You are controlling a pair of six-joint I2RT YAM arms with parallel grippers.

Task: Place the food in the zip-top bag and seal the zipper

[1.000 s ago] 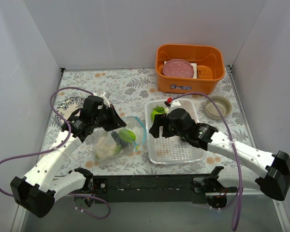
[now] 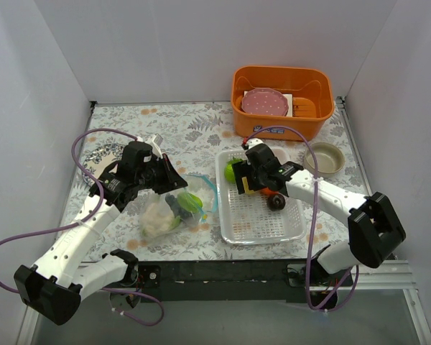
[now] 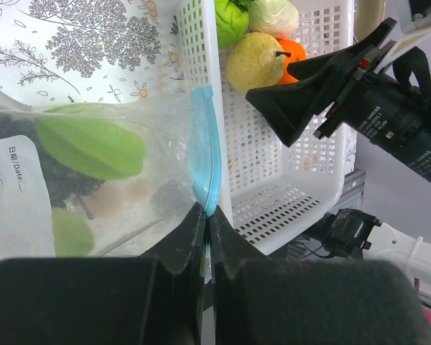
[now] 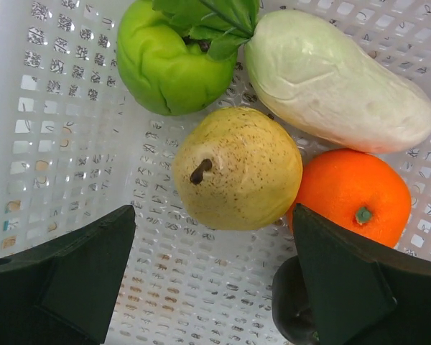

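Note:
A clear zip bag [image 3: 165, 133] with a blue zipper strip [image 3: 210, 162] lies on the table left of the white basket, green and pale food inside it. My left gripper is shut on the edge of the bag at its blue strip. Over the basket [image 2: 262, 230] my right gripper hangs open, its fingers apart and nothing held. Just beyond them, in the right wrist view, is a yellow pear [image 4: 238, 169]. Around it lie a green pepper [image 4: 169, 65], a pale long vegetable [image 4: 337, 83], an orange fruit [image 4: 355, 194] and a dark round one [image 4: 293, 302].
An orange bin [image 2: 280, 129] with a pink dotted plate [image 2: 264, 102] stands at the back right. A beige bowl [image 2: 325, 159] sits right of the basket. A patterned plate [image 2: 100, 159] lies at far left. The table's back middle is clear.
My right gripper has moved from the basket's left side back and to the right, now over the pear. The left arm and the bag look nearly unchanged.

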